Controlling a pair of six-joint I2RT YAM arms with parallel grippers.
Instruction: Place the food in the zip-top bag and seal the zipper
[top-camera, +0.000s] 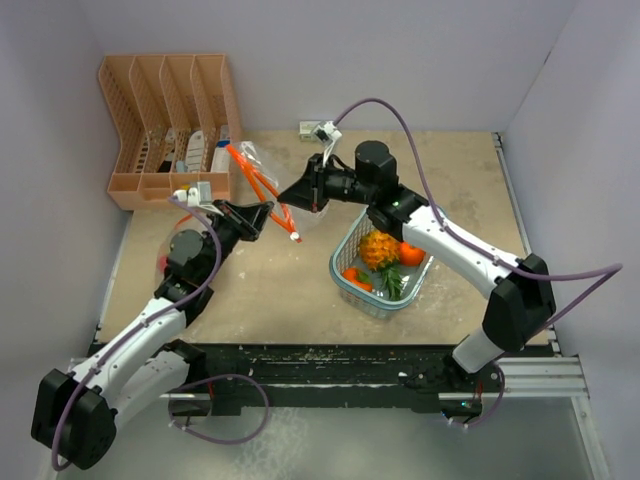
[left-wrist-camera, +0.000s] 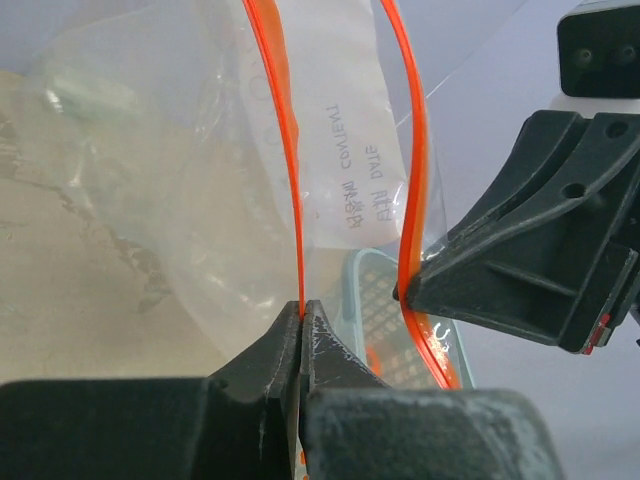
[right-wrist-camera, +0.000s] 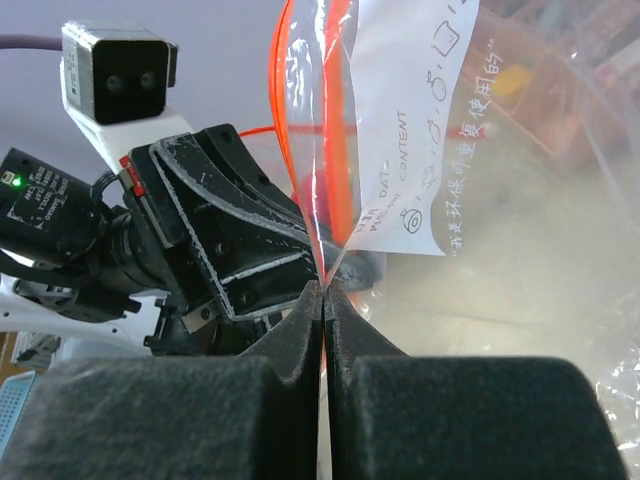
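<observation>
A clear zip top bag (right-wrist-camera: 520, 230) with an orange zipper edge (top-camera: 252, 176) hangs between the two arms, its mouth spread apart. My left gripper is shut on one orange side of the mouth. The opposite side is pinched by my right gripper, also shut; its tips lie just right of the left ones in the top view. No food shows inside the bag. Toy food lies in the pale blue basket (top-camera: 337, 262): an orange pineapple (top-camera: 380, 249) with green leaves, a round orange fruit (top-camera: 411, 254) and another orange-red piece (top-camera: 357, 278).
A tan divided rack (top-camera: 120, 185) with boxes and bottles stands at the back left. At the back wall lies a small pale object (top-camera: 312, 130). The table (top-camera: 285, 300) is bare at front centre and along the right.
</observation>
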